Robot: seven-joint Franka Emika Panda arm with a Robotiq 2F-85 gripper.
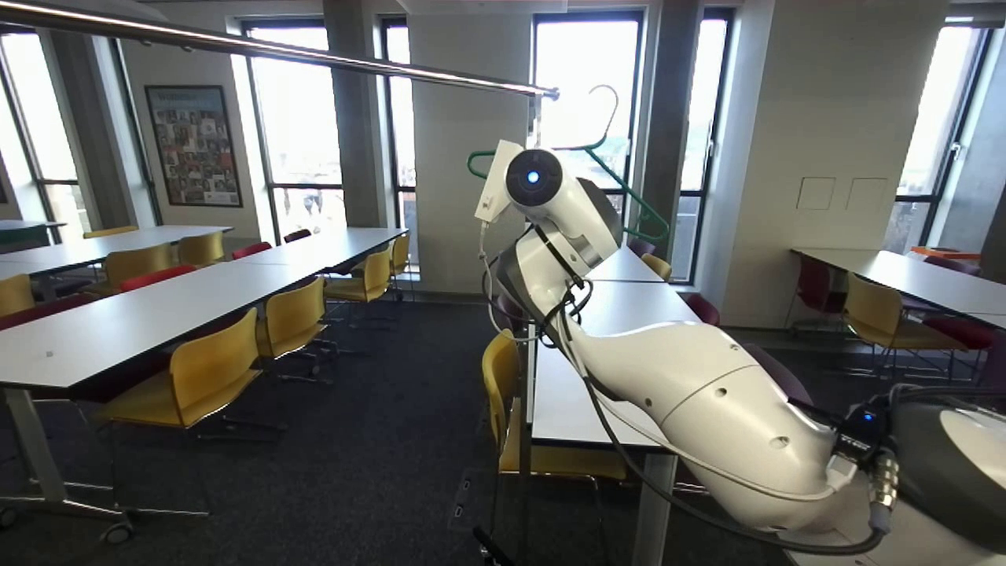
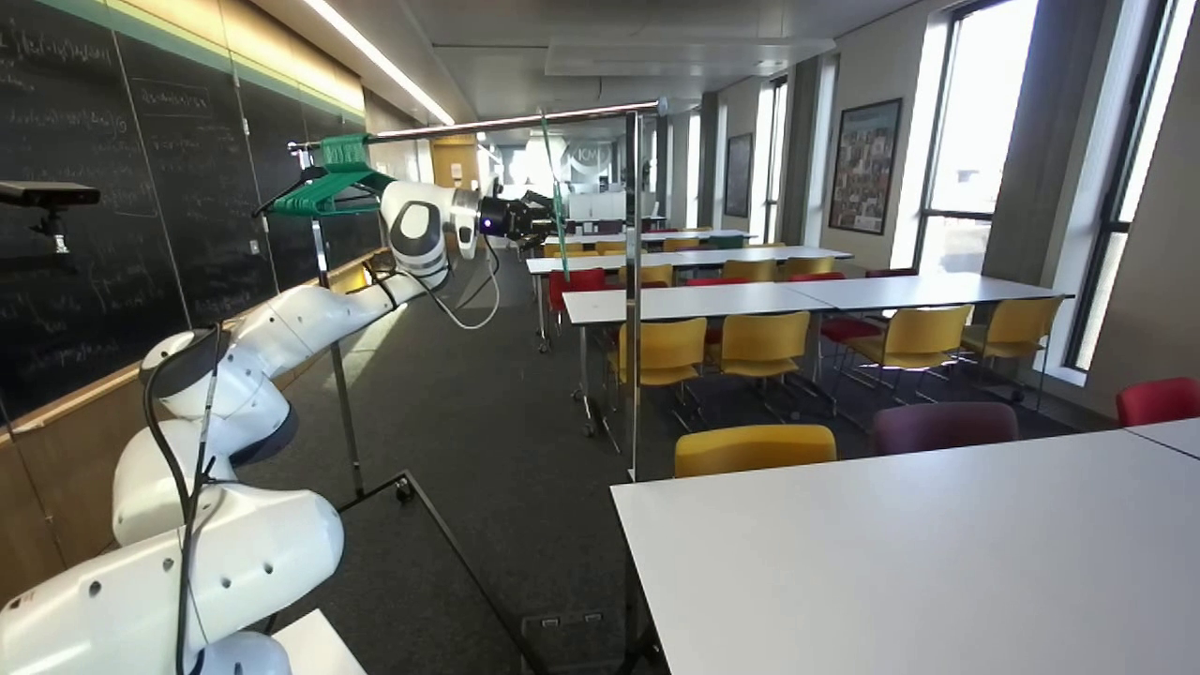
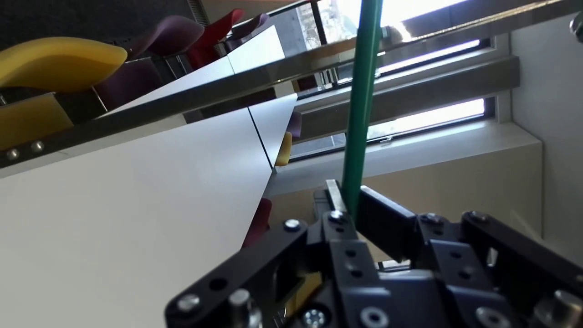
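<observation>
A green hanger (image 1: pixel 639 196) is held up at the free end of the metal rail (image 1: pixel 377 66) in exterior view 1, its hook above the arm's wrist. In the wrist view, my gripper is shut on a green bar of the hanger (image 3: pixel 360 98), which runs up between the fingers. From the side, in exterior view 2, the hanger (image 2: pixel 557 169) appears as a thin upright green line at the tip of my gripper (image 2: pixel 548 223). Whether the hook touches the rail cannot be told. In exterior view 1 the wrist hides the fingers.
Several more green hangers (image 2: pixel 337 180) hang at the rail's other end, close to the arm. The rack's chrome upright (image 2: pixel 633 292) stands near the gripper. White tables (image 2: pixel 934 540) and yellow chairs (image 2: pixel 754 448) fill the room beyond.
</observation>
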